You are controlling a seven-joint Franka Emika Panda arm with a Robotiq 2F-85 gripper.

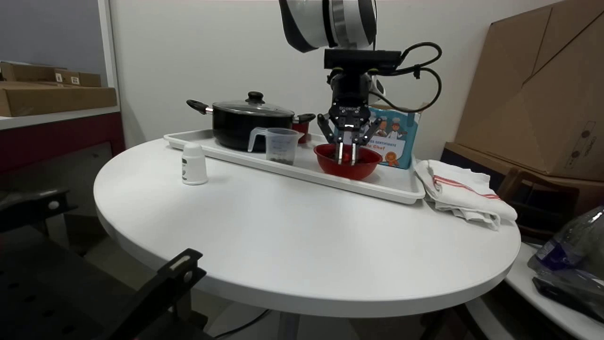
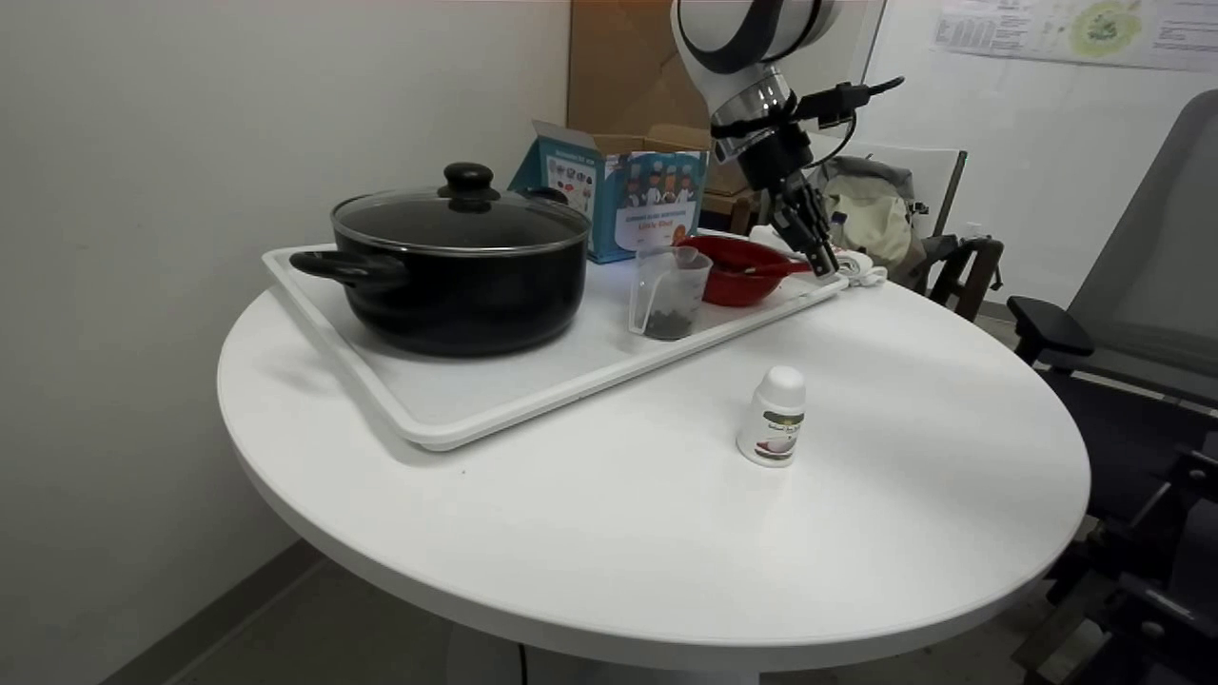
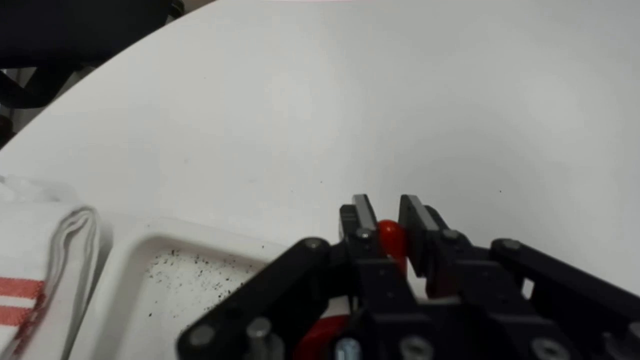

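Observation:
My gripper hangs over the front of a red bowl on a white tray. It is shut on the handle of a red utensil, whose rounded end shows between the fingers in the wrist view. From the second exterior view, the gripper reaches past the right side of the bowl, and the red handle runs from there back over the bowl. The utensil's far end is hidden, so its shape cannot be told. Dark bits in the bowl mostly cannot be seen behind its rim.
Left of the bowl stand a measuring cup with dark bits and a lidded black pot. Behind is a blue box. A folded towel lies right; a white bottle stands front left. The table's front is otherwise clear.

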